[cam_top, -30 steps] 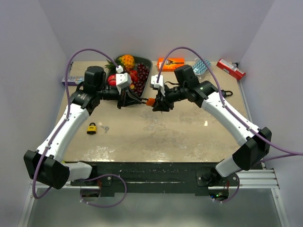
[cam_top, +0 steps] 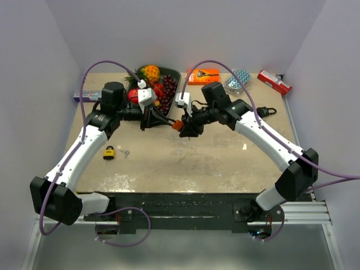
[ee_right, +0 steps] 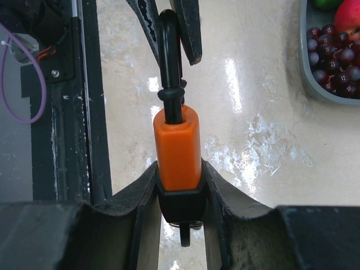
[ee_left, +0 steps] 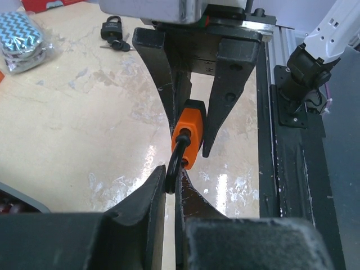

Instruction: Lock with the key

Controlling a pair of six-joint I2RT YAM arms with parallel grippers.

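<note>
An orange-and-black padlock [cam_top: 177, 125] hangs in the air between my two grippers near the table's middle. My right gripper is shut on its orange body, which shows end-on in the left wrist view [ee_left: 188, 126]. My left gripper is shut on the black shackle [ee_right: 170, 50]. A key tip [ee_right: 185, 236] juts from the lock's lower end in the right wrist view. On the table lie a yellow padlock [cam_top: 109, 153] and a silver key [cam_top: 125, 152].
A tray of fruit [cam_top: 175, 77], an orange box [cam_top: 203, 79], a bagged blue item [cam_top: 237, 79], a red box [cam_top: 274, 82] and a black lock with keys [ee_left: 111, 34] sit toward the back and right. The front table is clear.
Both grippers and the held padlock have moved slightly downward in the top view, the right arm tilting a little. Both grips look unchanged.
</note>
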